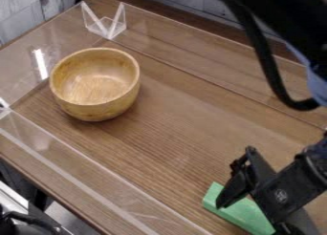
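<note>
A green rectangular block (234,208) lies on the wooden table at the lower right of the camera view. My black gripper (261,191) hangs low over it, fingers apart and open, covering part of the block's right side. Whether the fingertips touch it I cannot tell.
A wooden bowl (95,84) sits at the left. A clear wire-like holder (106,21) stands at the back left. The middle and back of the table (192,96) are otherwise clear. The table's front edge runs along the lower left.
</note>
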